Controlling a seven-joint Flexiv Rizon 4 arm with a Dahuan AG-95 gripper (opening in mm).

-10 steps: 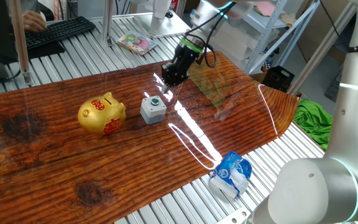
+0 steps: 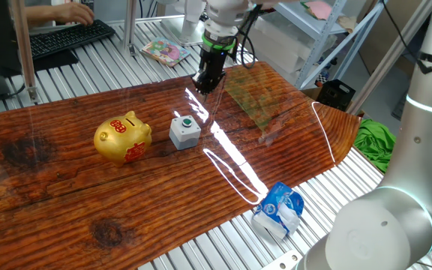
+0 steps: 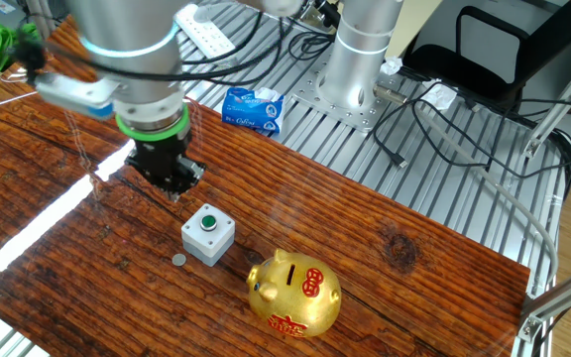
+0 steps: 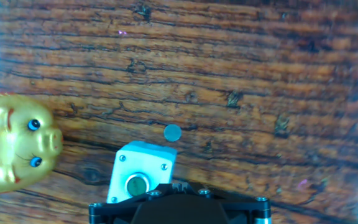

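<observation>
A gold piggy bank (image 2: 123,138) with red markings stands on the wooden board, its dark coin slot visible on top in exterior view 2. Beside it is a small white box (image 3: 208,235) with a green button (image 3: 208,223). A round silvery coin (image 4: 173,132) lies flat on the wood close to that box, apart from it. My black gripper (image 3: 173,193) hangs above the board near the box, pointing down. Only its dark body shows along the bottom of the wrist view; the fingertips are hidden there and blurred elsewhere, so its opening is unclear.
A blue tissue pack (image 2: 280,208) sits at the board's edge near my arm's grey column (image 3: 362,50). Green cloth (image 2: 376,142) lies off the board's end. A keyboard (image 2: 70,39) and a colourful booklet (image 2: 165,51) are behind. Much of the board is bare.
My gripper has risen slightly away from the white box and swung from a slant toward upright. The piggy bank and box have stayed where they were. A person's hand has moved over the keyboard.
</observation>
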